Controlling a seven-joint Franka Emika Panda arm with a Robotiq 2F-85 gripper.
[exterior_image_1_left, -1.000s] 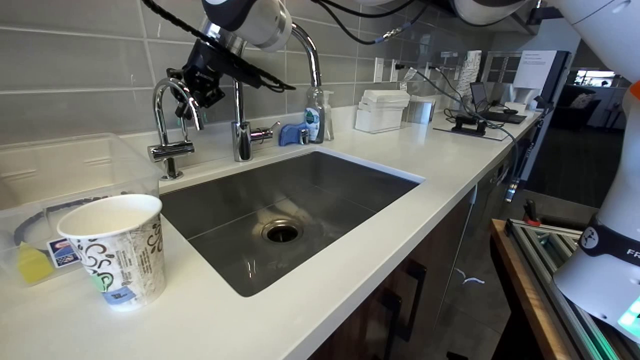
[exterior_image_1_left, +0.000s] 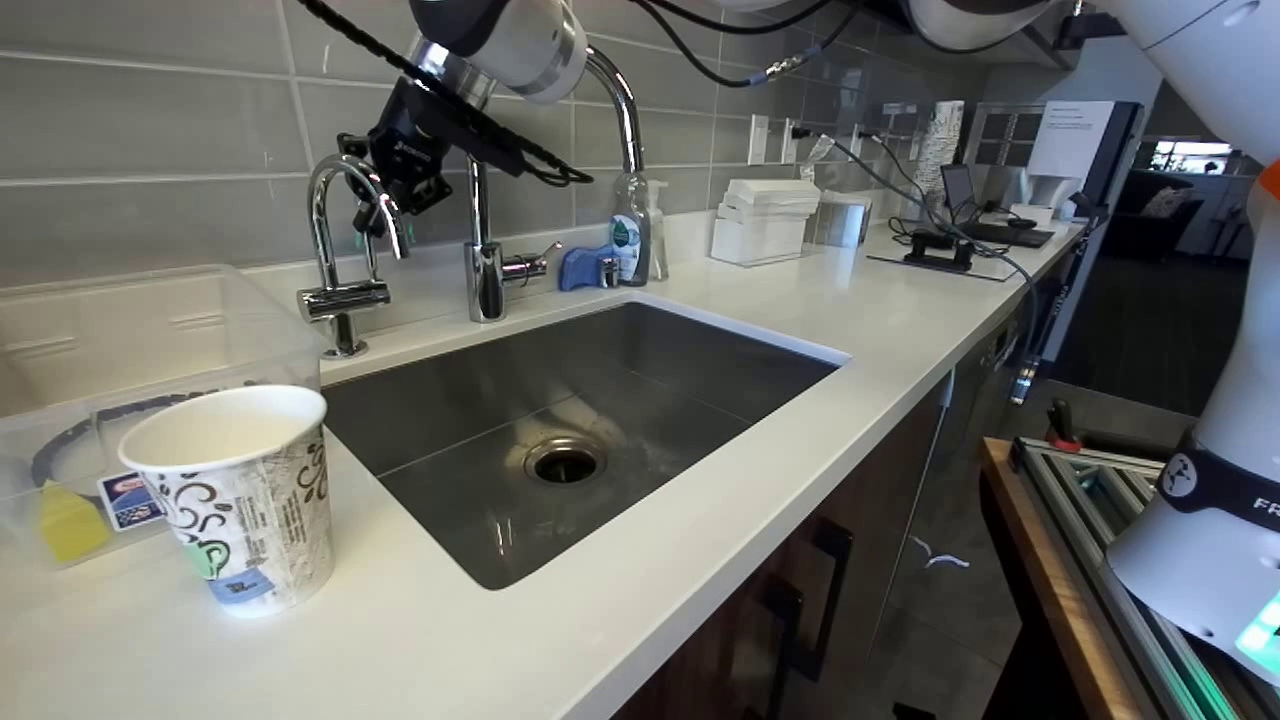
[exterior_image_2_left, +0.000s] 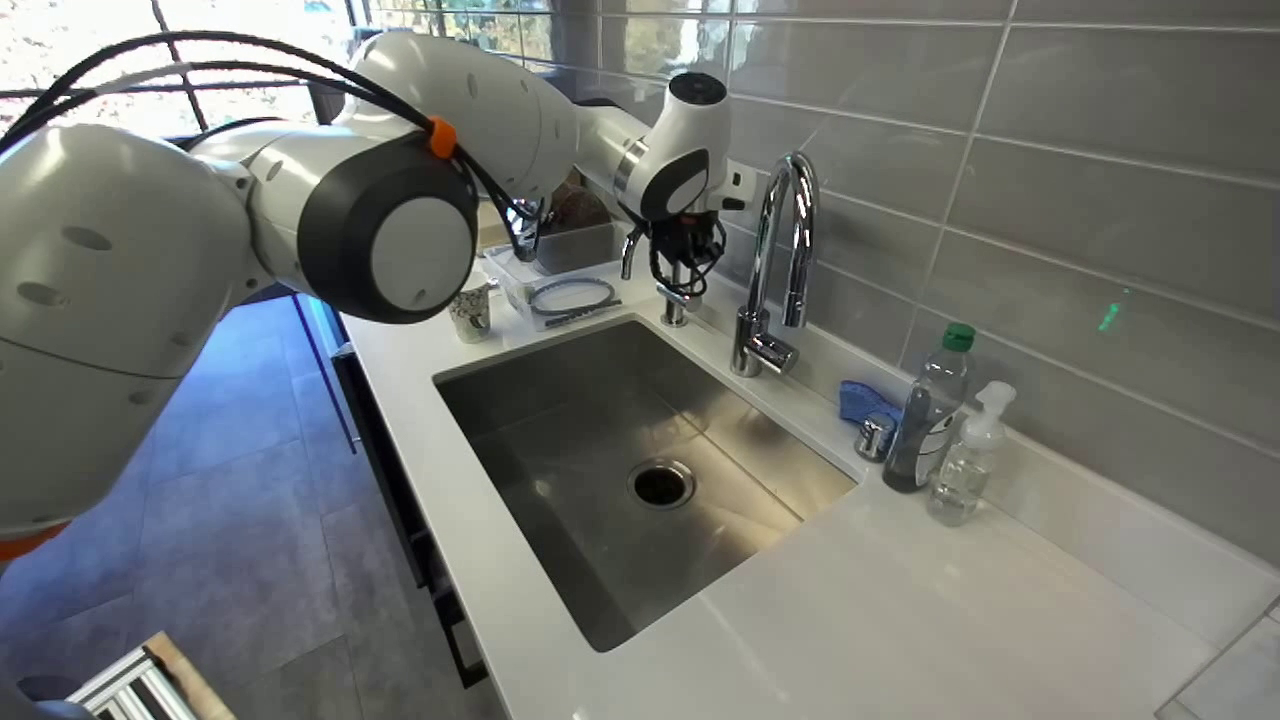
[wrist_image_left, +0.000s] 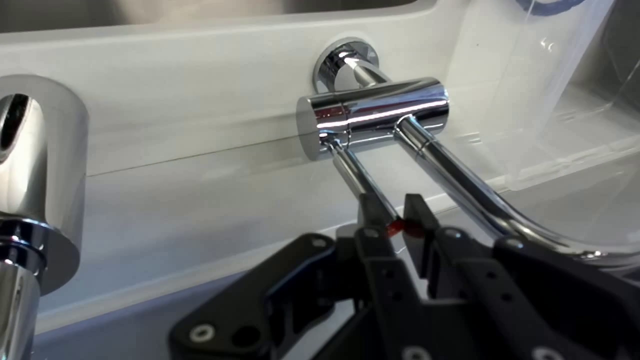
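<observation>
The small chrome faucet (wrist_image_left: 384, 111) has a round horizontal body, a curved spout (wrist_image_left: 474, 186) and a thin lever handle (wrist_image_left: 358, 174). In the wrist view my gripper is shut on the lever's end, which runs in between the dark fingertips. The spout passes just to the right of the fingers. Exterior view 1 shows the gripper (exterior_image_1_left: 402, 192) high behind the small faucet's spout (exterior_image_1_left: 320, 216), with its fingertips partly hidden. From the other side, the gripper (exterior_image_2_left: 686, 278) hangs over the back of the counter, its contact with the lever unclear.
A taller faucet (exterior_image_2_left: 768, 276) stands close beside the arm, behind the empty steel sink (exterior_image_2_left: 540, 420). A paper cup (exterior_image_1_left: 240, 504) and a clear plastic bin (exterior_image_1_left: 132, 324) occupy the counter's left. Bottles (exterior_image_2_left: 930, 414) and a blue sponge (exterior_image_2_left: 866, 402) sit by the wall.
</observation>
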